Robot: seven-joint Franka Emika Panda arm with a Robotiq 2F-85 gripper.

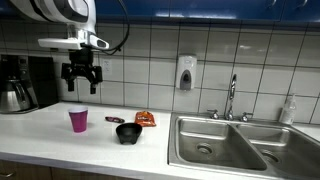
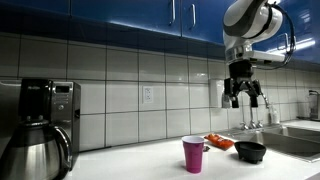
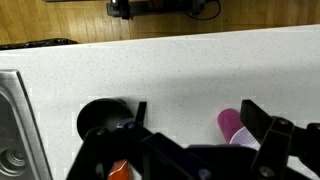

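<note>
Above the counter hangs my gripper (image 1: 82,87), open, with empty space between its fingers. A pink-purple cup (image 1: 78,121) stands upright on the counter (image 1: 60,148), below the gripper and apart from it. To the cup's right sits a black bowl (image 1: 129,133). The wrist view has the bowl (image 3: 100,115) at left and the cup (image 3: 233,125) at right, each partly covered by the gripper. Behind the bowl lies an orange-red packet (image 1: 145,118), and a small dark item (image 1: 115,120) lies near the wall.
A double steel sink (image 1: 225,145) with a faucet (image 1: 232,95) takes up the right side. A coffee maker (image 2: 37,135) stands at the far left end. The front of the counter is bare.
</note>
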